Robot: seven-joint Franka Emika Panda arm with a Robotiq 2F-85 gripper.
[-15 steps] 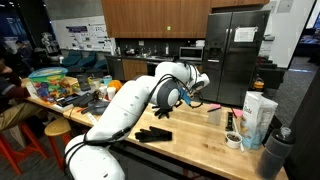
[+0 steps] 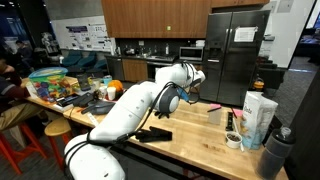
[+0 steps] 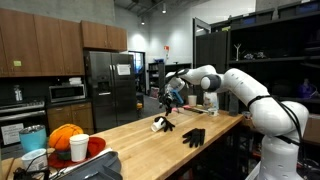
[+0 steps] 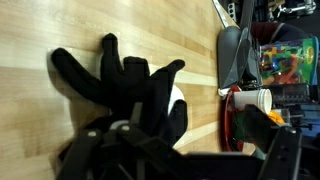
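Observation:
A black glove lies on the wooden table in the wrist view, its fingers spread toward the upper left. Something white shows from under its right side. My gripper stands open over the glove's lower end, with dark fingers wide apart at the bottom of that view. Whether they touch the glove cannot be told. From the side, the gripper hangs above the table close to this glove and a white item. A second black glove lies nearer the arm's base.
A red tray with a white tub and an orange item sits at the table's far end. A bag and a dark canister stand along another edge. Bare wood lies between.
The arm's upper part and wrist have shifted slightly in exterior view 1. The gloves and the other table items appear unmoved.

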